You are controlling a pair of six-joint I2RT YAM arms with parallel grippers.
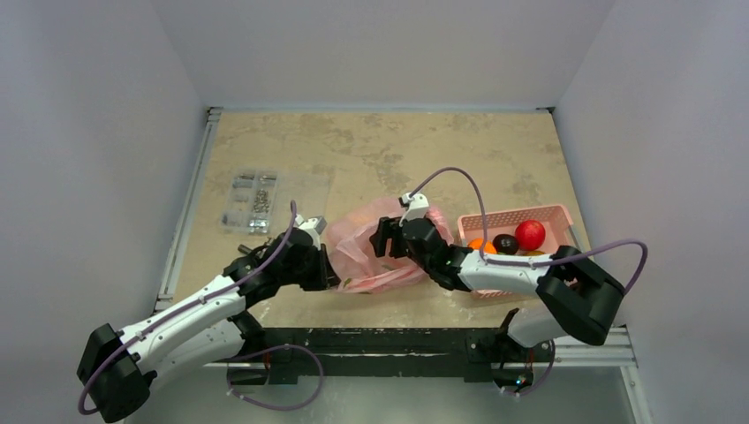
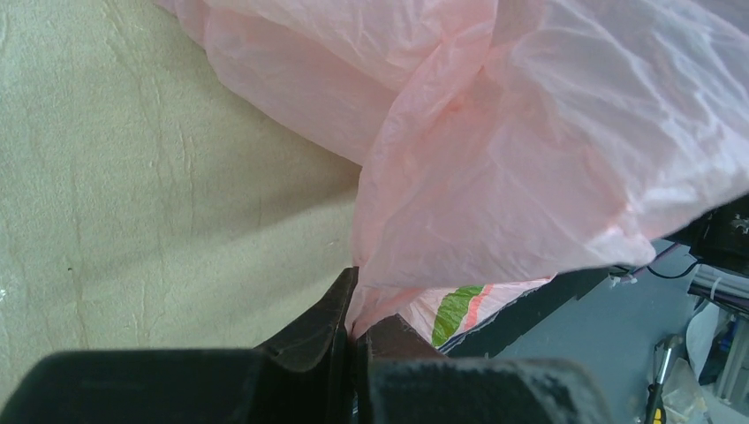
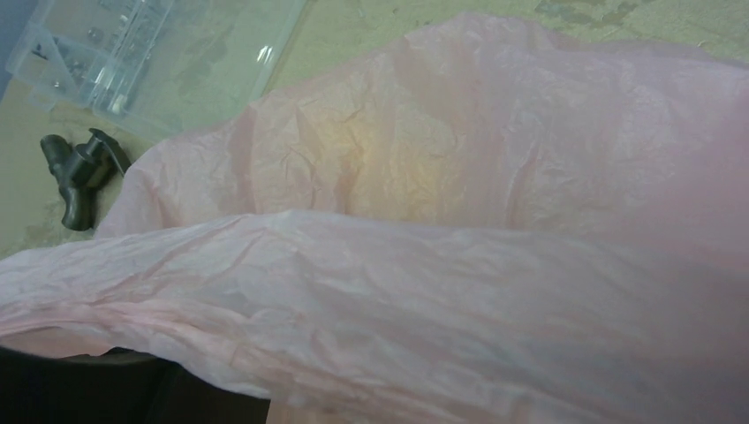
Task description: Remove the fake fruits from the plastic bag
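The pink plastic bag (image 1: 366, 265) (image 2: 548, 159) lies crumpled between the arms. My left gripper (image 1: 329, 278) is shut on a thin fold of its edge, at the bag's near left. My right gripper (image 1: 382, 237) is over the bag with fingers apart; in the right wrist view bag folds (image 3: 371, 309) cover most of it. A yellowish patch (image 3: 362, 150) shows faintly through the film; the fruit itself is hidden.
A pink basket (image 1: 525, 214) with several fruits stands at the right. A clear parts case (image 1: 252, 199) and a dark valve fitting (image 3: 79, 177) lie left. The table's back is clear.
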